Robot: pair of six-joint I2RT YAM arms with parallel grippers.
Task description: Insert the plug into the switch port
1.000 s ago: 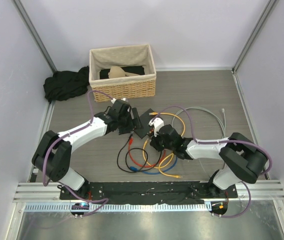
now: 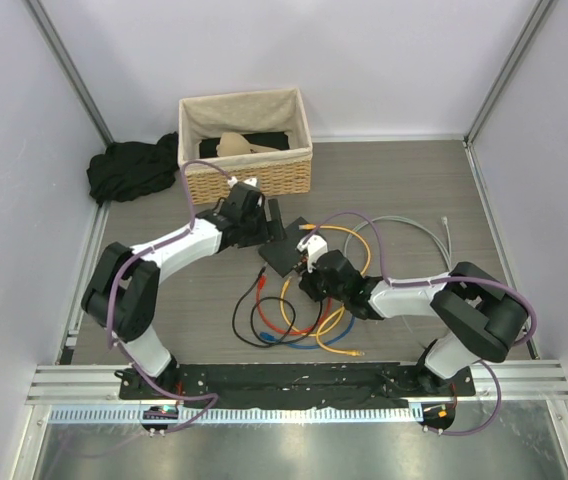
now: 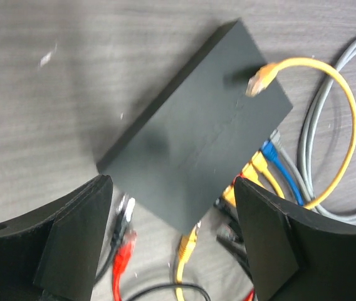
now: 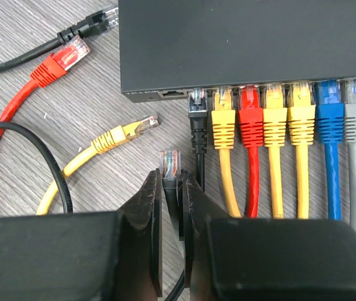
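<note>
The dark switch [image 2: 282,250] [image 3: 184,138] [image 4: 240,37] lies on the table with a row of plugged cables along one side. My right gripper [image 2: 304,270] is below that row, its fingers close around a dark cable whose clear plug [image 4: 170,164] points at the switch, apart from it; whether they grip it is unclear. A black plug [image 4: 198,113] stands at a port just above. My left gripper [image 2: 269,222] hangs open over the switch's left, nothing between its fingers.
Loose red [image 4: 59,66], yellow [image 4: 115,138] and black [image 4: 21,59] cable ends lie left of the ports. A wicker basket [image 2: 244,175] stands behind, with black cloth [image 2: 134,170] to its left.
The left arm has risen and shifted slightly.
</note>
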